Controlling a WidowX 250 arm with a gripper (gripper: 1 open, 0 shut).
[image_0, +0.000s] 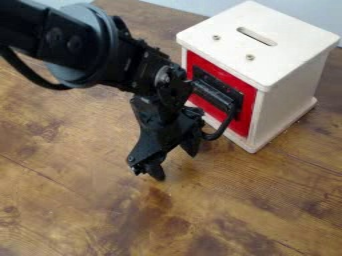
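Note:
My black gripper (171, 157) hangs low over the wooden table, pointing down, its fingers apart with nothing seen between them. It is just left of a white wooden box (287, 80) that has a red front panel (241, 126) and a slot in its lid. The arm covers part of the red panel and the dark fitting on it.
The wooden tabletop (94, 200) is clear in front and to the left. A pale wall shows behind at the top. The box takes up the upper right.

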